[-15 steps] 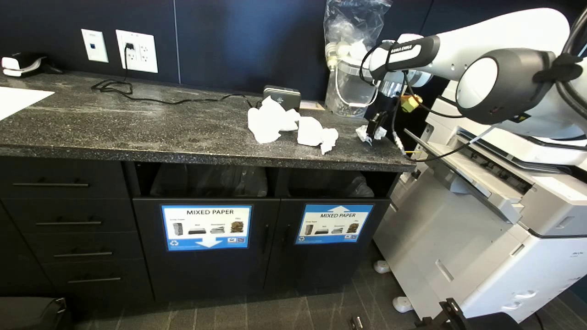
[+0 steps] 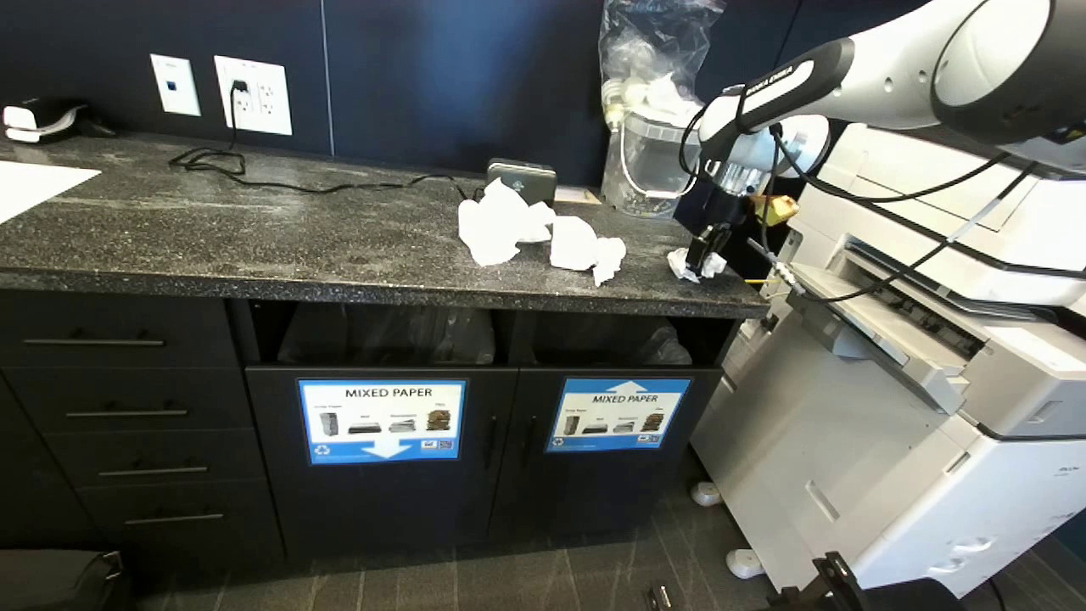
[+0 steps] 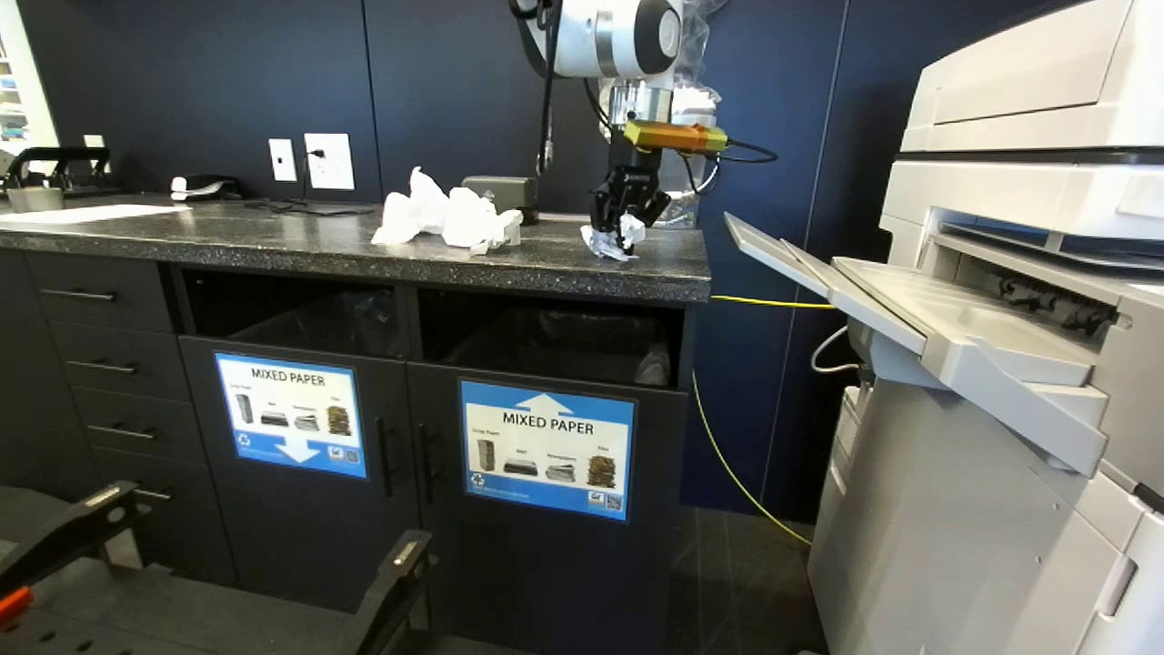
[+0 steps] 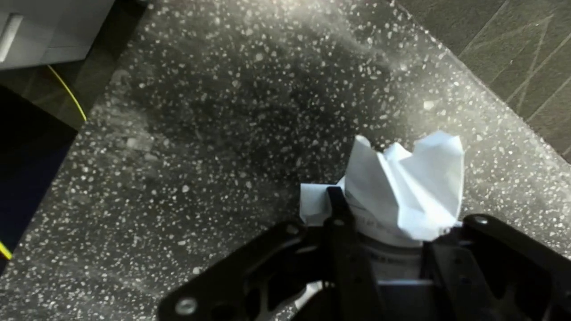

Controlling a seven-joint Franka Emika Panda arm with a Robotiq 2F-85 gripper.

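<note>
In the wrist view, my gripper is shut on a crumpled white paper (image 4: 423,187), whose folds stick out beyond the fingers. From outside, the gripper (image 3: 627,218) points down at the right end of the dark speckled counter, the paper (image 3: 613,238) at its tips. Whether the paper touches the counter is hard to tell. Farther left lie other crumpled white papers: a taller one (image 2: 494,226) and a smaller one (image 2: 575,244), clear of my gripper.
A clear bucket (image 2: 641,168) with a plastic bag stands behind the gripper. Near the papers sits a dark box (image 2: 524,180). Below are two open bin slots labelled mixed paper (image 2: 616,416). A large printer (image 2: 876,387) stands right of the counter's end.
The gripper and the crumpled paper have shifted slightly right and toward the counter's front edge. The arm has swung right. The other papers have not moved.
</note>
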